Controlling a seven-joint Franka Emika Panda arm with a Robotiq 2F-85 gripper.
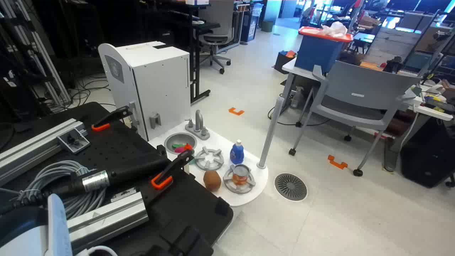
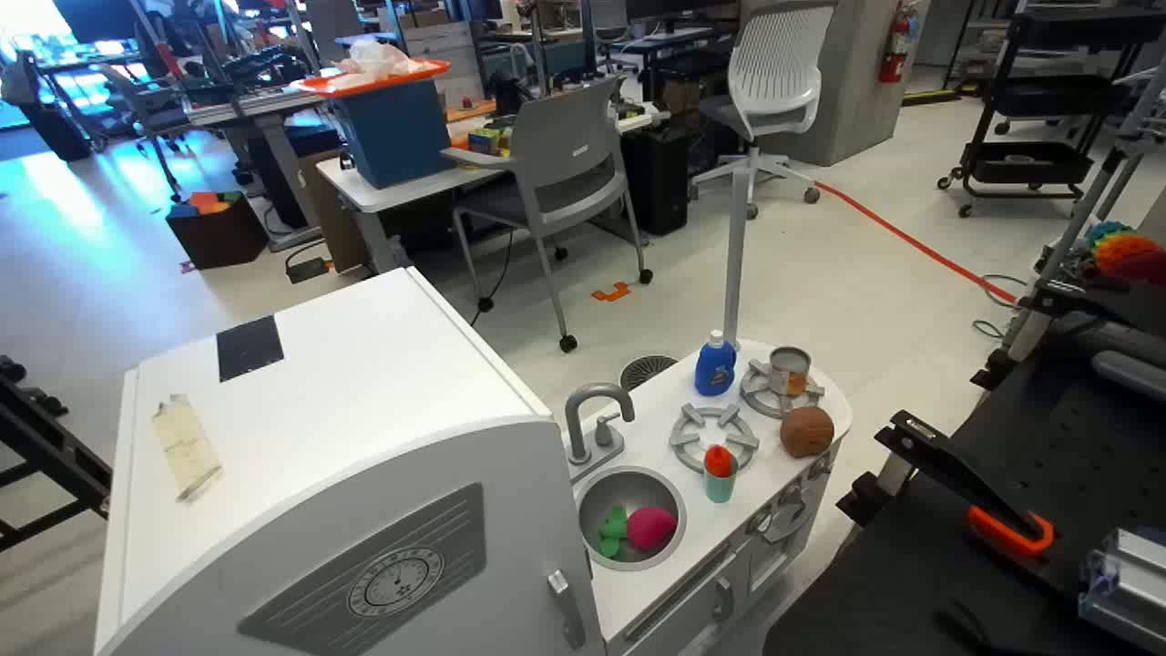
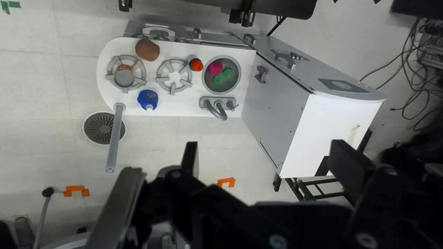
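My gripper is open, its two dark fingers wide apart at the bottom of the wrist view with nothing held between them; neither exterior view shows it. Well beyond the fingertips lies a white toy kitchen counter. Its sink holds a pink and green toy. Beside the sink stands a teal cup with a red-orange thing at its top. A blue bottle is upright near the burners. One burner bears a can with an orange label; a brown round object sits by it.
A tall white cabinet adjoins the sink end. The grey faucet and a grey upright post rise above the counter. A black table with clamps runs along its front. The second burner is bare.
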